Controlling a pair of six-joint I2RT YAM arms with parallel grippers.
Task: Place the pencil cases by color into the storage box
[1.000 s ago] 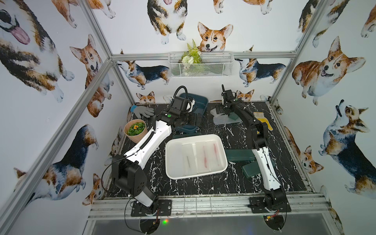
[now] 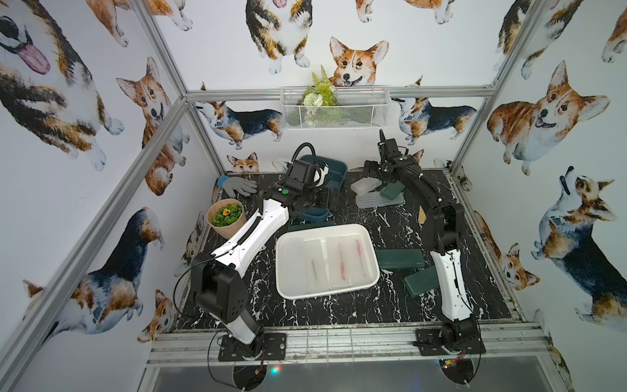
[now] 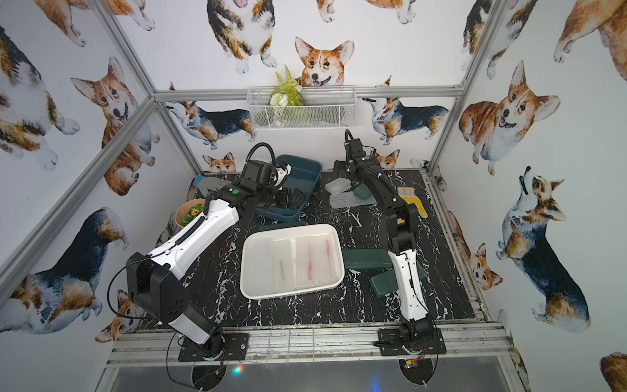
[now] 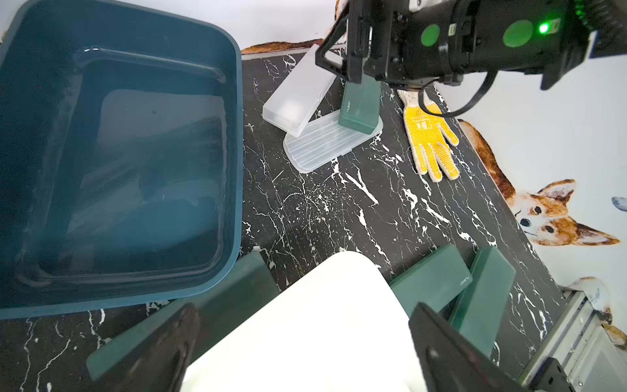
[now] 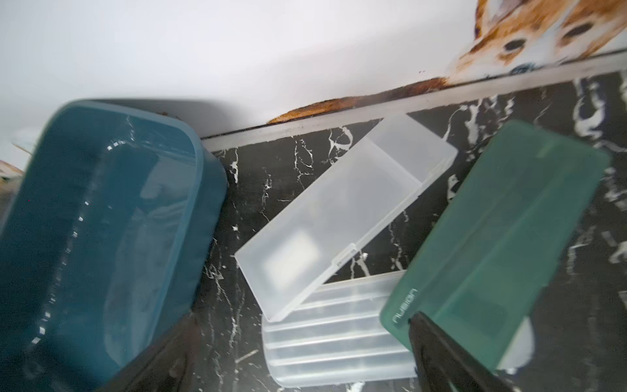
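The blue box (image 4: pixel 150 163) is empty inside. The white box (image 2: pixel 326 292) holds several translucent cases, some with pink showing through. My left gripper is open above the table at the blue box's near side, nothing between its fingers. Over the back right, my right gripper hangs open and empty. Below it a clear case (image 5: pixel 346 215) rests partly on a ribbed clear case (image 5: pixel 339 333), and a green case (image 5: pixel 496 241) overlaps that one's right end. Another green case (image 4: pixel 222 300) lies along the blue box. Two more green cases (image 2: pixel 399 259) (image 2: pixel 421 281) lie right of the white box.
A yellow-and-white glove (image 4: pixel 427 137) lies at the right. A grey glove (image 2: pixel 240 186) and a potted plant (image 2: pixel 226 219) stand at the left. The wire basket (image 2: pixel 336 116) hangs on the back rail. Bare table (image 4: pixel 313 209) shows between the blue box and the right-hand cases.
My right arm has swung to the right, and its gripper uncovers more of the clear and green cases. The left arm has shifted only slightly. The cases appear unmoved.
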